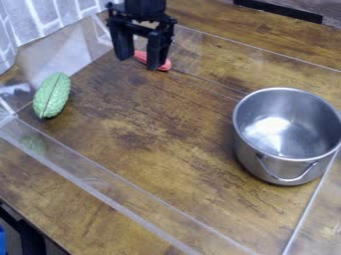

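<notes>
My black gripper hangs at the top centre, over a small pink-red object that it partly hides; whether the two touch or the fingers are open is unclear. A pale green, oblong, bumpy vegetable, like a bitter gourd, lies at the left. A steel pot stands empty at the right.
The middle and front of the wooden table are clear. Transparent edging runs along the left and front of the work area. A white cloth or curtain is at the back left.
</notes>
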